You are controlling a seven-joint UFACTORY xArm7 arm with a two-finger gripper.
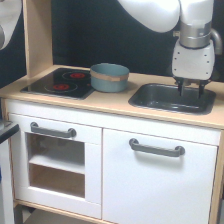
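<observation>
The white arm's gripper (190,87) hangs over the dark sink (150,97) at the right, its two black fingers pointing down into or just above the basin. Whether they are open or shut is hard to make out; they look apart, with nothing visible between them. A teal pot (109,80) stands on the counter between the sink and the black stove top (59,86).
Below the counter (100,105) are an oven opening (56,160) with a handle and a white cabinet door (150,190) with a grey handle. Dark backsplash behind; another white shape is at the top left.
</observation>
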